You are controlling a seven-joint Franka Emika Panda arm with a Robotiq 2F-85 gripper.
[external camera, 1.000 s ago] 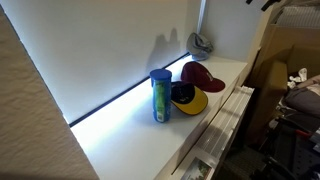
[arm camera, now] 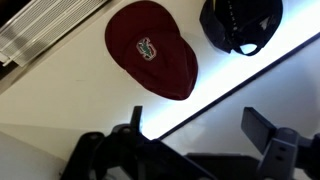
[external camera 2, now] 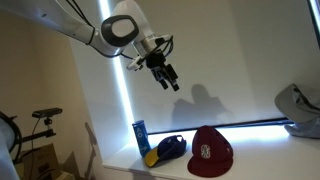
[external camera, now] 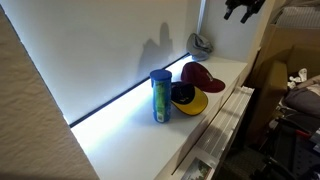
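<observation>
On the white ledge (external camera: 120, 140) stands a blue bottle or can (external camera: 161, 96) with a green label, upright. Right behind it in exterior view 1 lies a dark blue cap with a yellow brim (external camera: 190, 102). A maroon cap (external camera 2: 210, 152) with a front emblem rests beside that one, and a grey cap (external camera: 199, 46) sits at the ledge's far end. My gripper (external camera 2: 170, 84) hangs in the air well above the caps, open and empty. In the wrist view, the maroon cap (arm camera: 152, 52) and a dark cap (arm camera: 243, 24) appear beyond the spread fingers (arm camera: 258, 128).
A white wall (external camera 2: 240, 60) rises directly behind the ledge, with a light strip along its base. Below the ledge's front runs a white slotted rail (external camera: 225, 125). Bare ledge is free in front of the bottle.
My gripper came further into exterior view 1 from the top right over the last second. The bottle and caps have not moved.
</observation>
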